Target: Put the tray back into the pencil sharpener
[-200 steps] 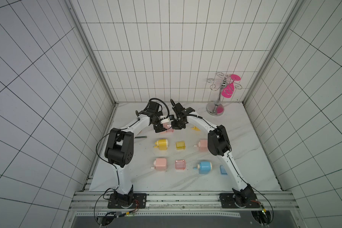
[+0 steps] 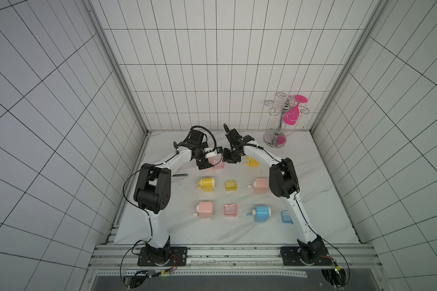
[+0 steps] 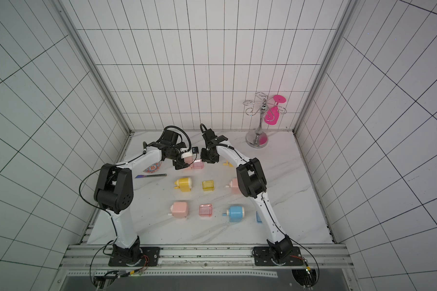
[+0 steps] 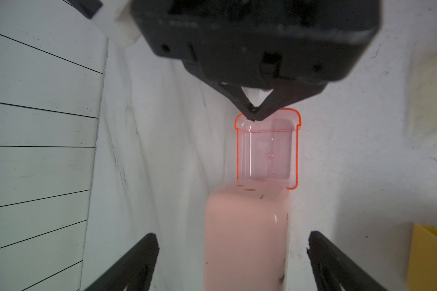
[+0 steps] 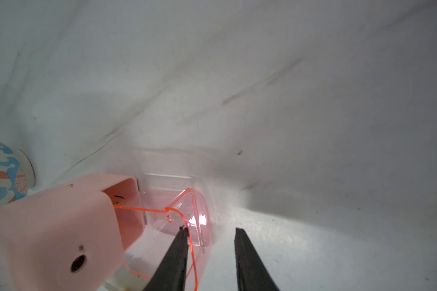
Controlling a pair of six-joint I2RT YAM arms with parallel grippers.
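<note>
A pink sharpener body (image 4: 246, 232) stands at the back centre, its dark opening facing a clear pink tray (image 4: 269, 150) that sits against that end, its orange rim outlined. My left gripper is open over the sharpener, a finger to either side of it. My right gripper hangs at the tray's outer edge in the right wrist view, one finger over the orange rim, the other over bare table, with a small gap between them. Whether the fingertips touch the tray is unclear.
Yellow, pink and blue sharpeners and loose trays, such as the yellow tray (image 2: 230, 185), fill the front and middle. A metal stand (image 2: 276, 138) with a pink glass stands at the back right. A patterned object (image 3: 153, 167) lies at the left.
The right arm has moved slightly right since about a second ago. The left arm has not moved.
</note>
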